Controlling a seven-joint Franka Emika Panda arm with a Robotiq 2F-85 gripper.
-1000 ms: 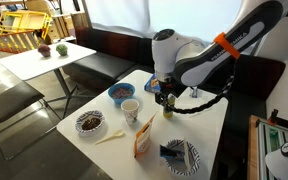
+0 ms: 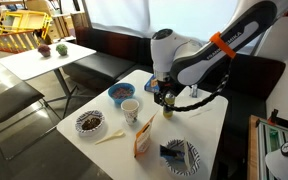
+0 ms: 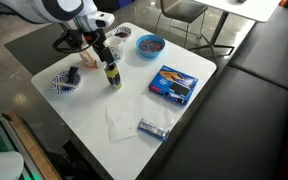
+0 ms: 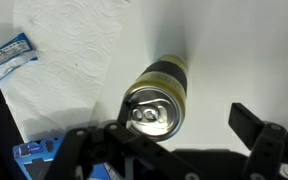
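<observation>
A can with a yellow and dark side (image 3: 114, 77) stands upright on the white table. From above, its silver lid (image 4: 154, 112) shows in the wrist view, close to the left finger. My gripper is open over the table, its fingers apart. The can lies ahead of the gap, nearer the left finger than the right one, and nothing is gripped. In exterior view 1, the gripper (image 2: 164, 97) is at the can's top and hides part of it.
Near the can are a white paper towel (image 3: 124, 122), a blue box (image 3: 172, 84) and a silver-blue packet (image 3: 154, 131). A blue bowl (image 2: 121, 92), a white cup (image 2: 130, 110), an orange-white bag (image 2: 143, 138) and a patterned plate (image 2: 174, 168) stand around on the table.
The arm has shifted only very slightly above the can. The can and the other table items stay where they were.
</observation>
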